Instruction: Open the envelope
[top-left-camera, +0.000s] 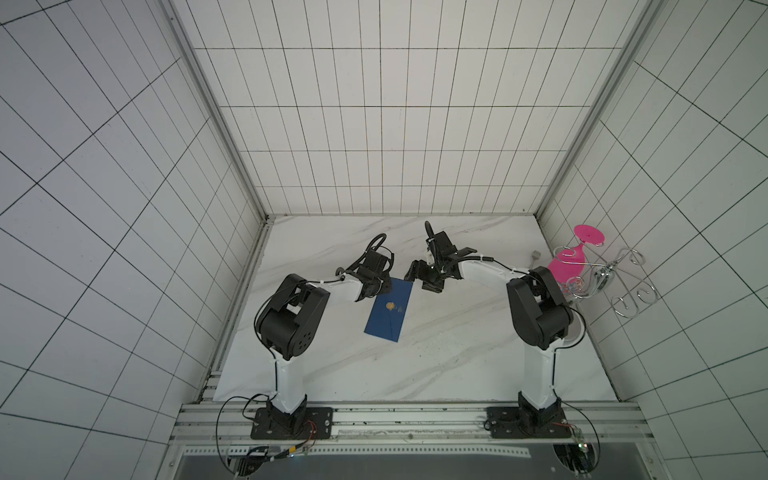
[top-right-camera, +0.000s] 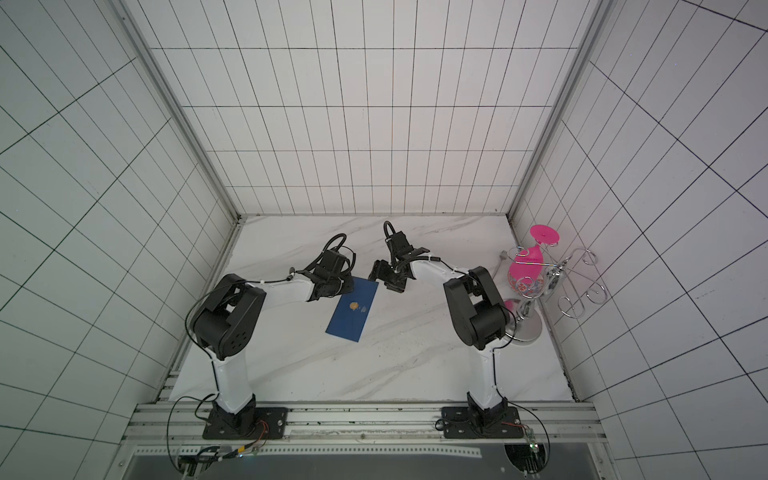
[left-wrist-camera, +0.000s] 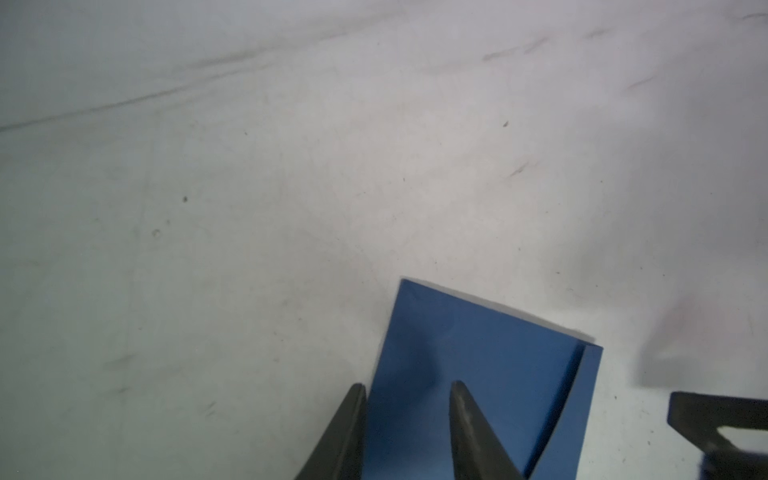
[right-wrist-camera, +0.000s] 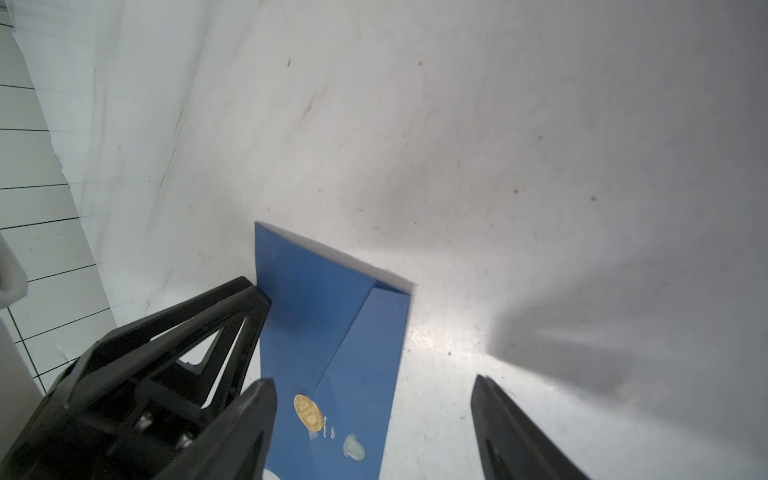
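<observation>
The blue envelope (top-left-camera: 388, 320) lies tilted on the white table, a gold seal (right-wrist-camera: 309, 413) and pale smudges on it; a folded flap edge shows in both wrist views. My left gripper is over the envelope's upper part, fingers fairly close together; whether it touches or grips the paper is hard to see. My right gripper stands partly open just right of the envelope's top end, bare table and the envelope's edge seen between its fingers.
The table (top-left-camera: 456, 344) is clear around the envelope. A metal stand (top-left-camera: 608, 276) with a pink object (top-left-camera: 568, 264) stands at the right edge, near the right arm.
</observation>
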